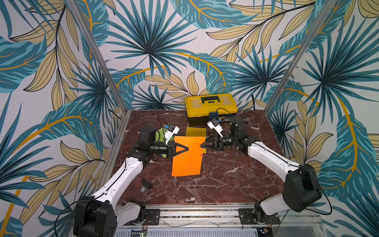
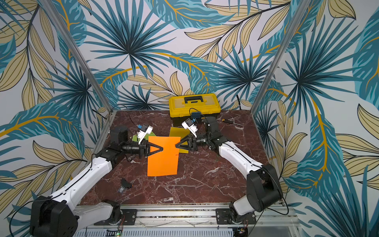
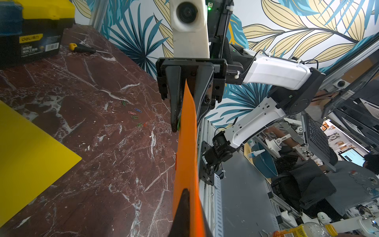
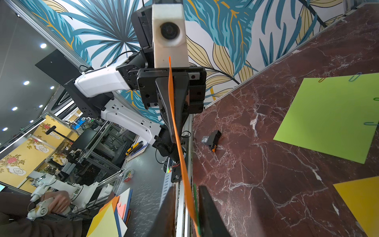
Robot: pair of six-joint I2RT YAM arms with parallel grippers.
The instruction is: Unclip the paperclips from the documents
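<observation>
An orange sheet (image 1: 187,162) hangs between my two grippers, seen edge-on in both wrist views. My left gripper (image 1: 185,149) is shut on its left side. My right gripper (image 1: 202,145) is at its upper right edge, part open around it, with a thin green thing (image 4: 194,197) beside the paper between its blurred fingers. A small clip (image 1: 201,155) sits on the sheet's right edge. Behind lie a green sheet (image 4: 323,114) with several paperclips on its edges and a yellow sheet (image 3: 31,165).
A yellow toolbox (image 2: 194,102) stands at the back, a screwdriver (image 3: 82,48) beside it. Several loose paperclips (image 3: 134,117) lie on the marble table (image 2: 205,177) to the right. A small dark object (image 2: 125,183) lies at the front left.
</observation>
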